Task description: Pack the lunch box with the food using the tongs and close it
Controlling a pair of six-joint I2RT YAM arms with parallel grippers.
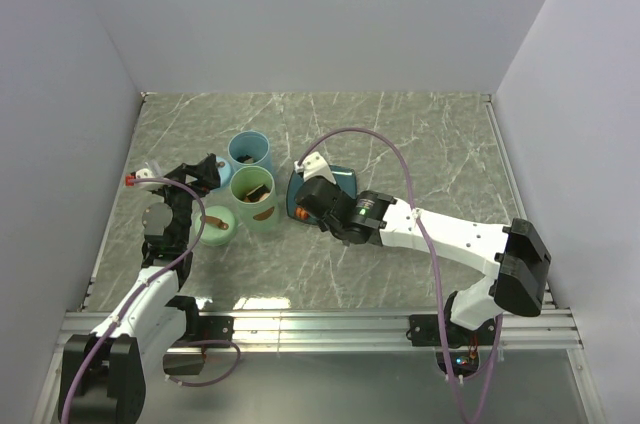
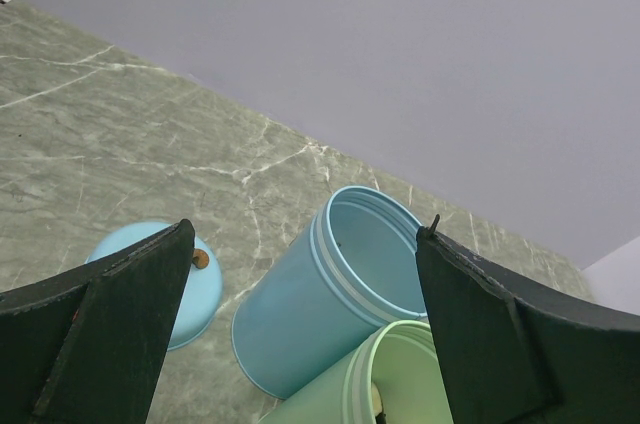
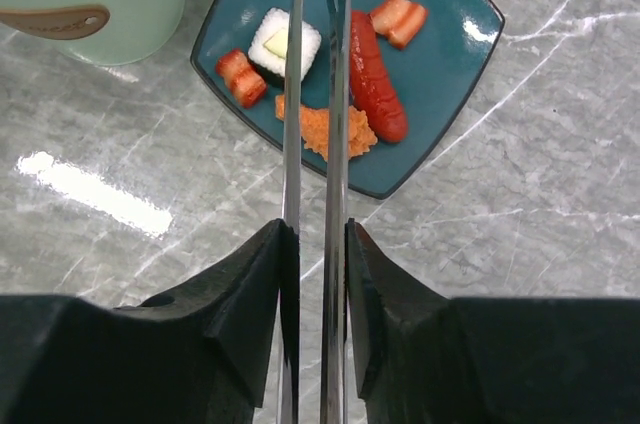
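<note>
A dark teal plate (image 3: 450, 54) holds a sausage (image 3: 378, 94), bacon pieces (image 3: 240, 76), a rice piece (image 3: 270, 39) and orange food (image 3: 312, 124). Above it my right gripper grips a pair of metal tongs (image 3: 335, 194), one arm with fork tines, pointing across the plate. My left gripper stands open over the green container (image 1: 258, 206) and blue container (image 1: 250, 144), nothing between its fingers. A blue lid (image 2: 195, 304) and a green lid (image 1: 214, 234) lie beside the containers.
Grey walls surround the marble table (image 1: 420, 134). The table's back and right areas are clear. The containers crowd the left middle, near my left arm.
</note>
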